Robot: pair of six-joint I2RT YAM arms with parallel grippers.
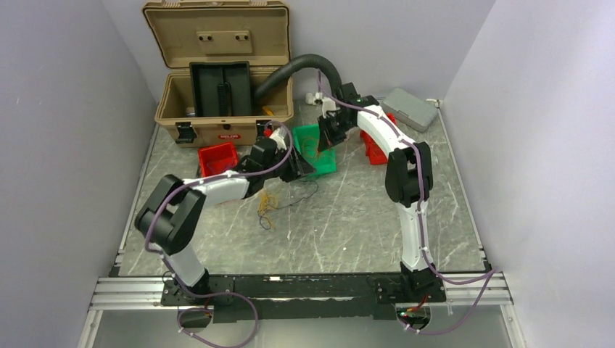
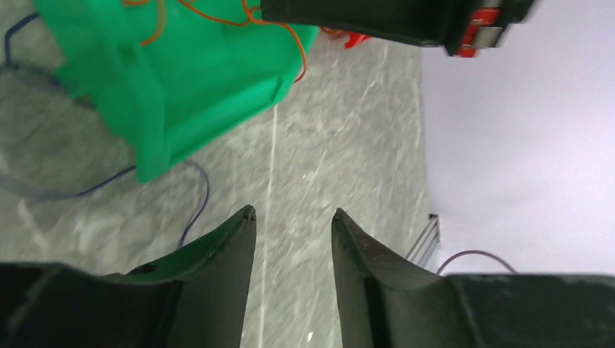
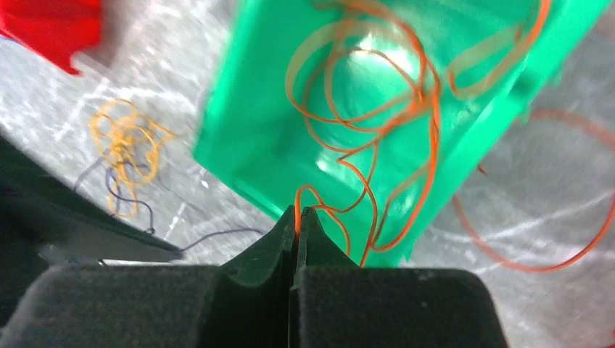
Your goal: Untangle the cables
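Observation:
The green bin (image 1: 328, 162) sits on the table between the arms, with tangled orange cable (image 3: 395, 119) inside. One loop of that cable hangs outside the bin in the right wrist view. My right gripper is shut above the bin, with a strand of orange cable between its fingertips. Just outside the bin's near side, my left gripper stands open with nothing between its fingers. A yellow cable (image 1: 268, 203) lies bunched on the table. A dark blue cable (image 1: 301, 199) trails from it toward the bin, partly hidden by the left gripper.
One red bin (image 1: 217, 158) stands behind the left forearm. Another red bin (image 1: 376, 148) is at the right, partly covered by the right arm. At the back are an open tan case (image 1: 217, 134), a black hose (image 1: 308, 64) and a grey box (image 1: 408, 110). The front table is clear.

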